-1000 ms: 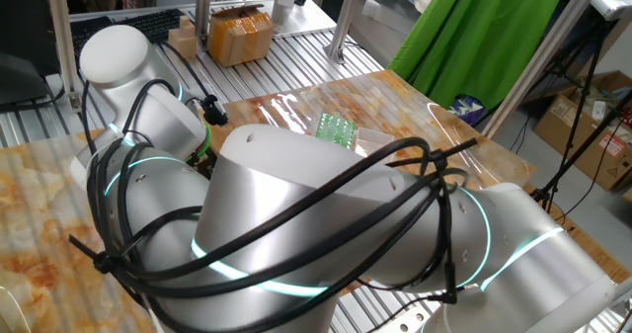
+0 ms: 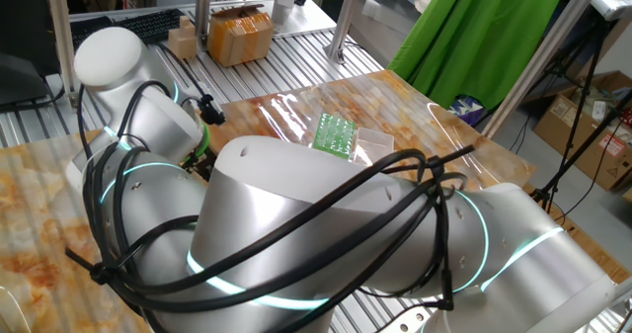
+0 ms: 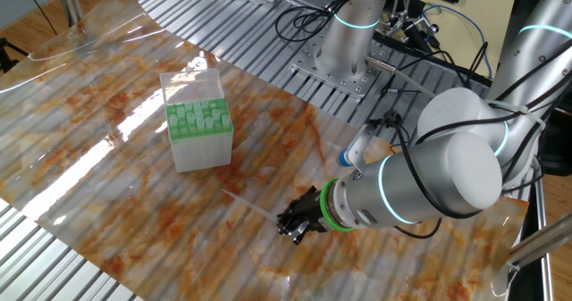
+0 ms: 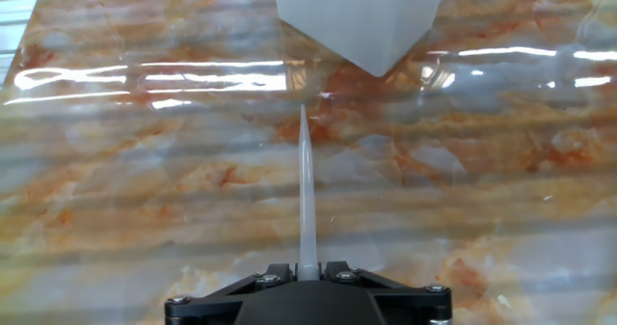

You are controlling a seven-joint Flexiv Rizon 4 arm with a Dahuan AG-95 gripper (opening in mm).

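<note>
My gripper is shut on a slender, translucent pipette tip point(image 4: 307, 195), whose narrow end points away from the fingers. From the side, the pipette tip point(image 3: 250, 204) slants out of the black gripper point(image 3: 284, 222) toward the rack, apart from it. The tip box point(image 3: 203, 149) is white with a green top holding several clear tips, and its transparent lid point(image 3: 189, 87) stands raised at the back. Only the lower white corner of the box point(image 4: 371, 21) shows in the wrist view. In exterior view 1 the arm hides my gripper, while the green rack point(image 2: 336, 135) is partly visible.
A glossy marble-patterned sheet point(image 3: 107, 194) covers the table, with free room around the box. The robot's base point(image 3: 344, 64) stands on slatted metal behind. A cardboard box point(image 2: 240, 35) and a green cloth point(image 2: 474, 37) are at the far side.
The arm has shifted slightly, its upper links sinking a little and the wrist end drifting left in exterior view 1. More of the green rack shows now. The box has not moved.
</note>
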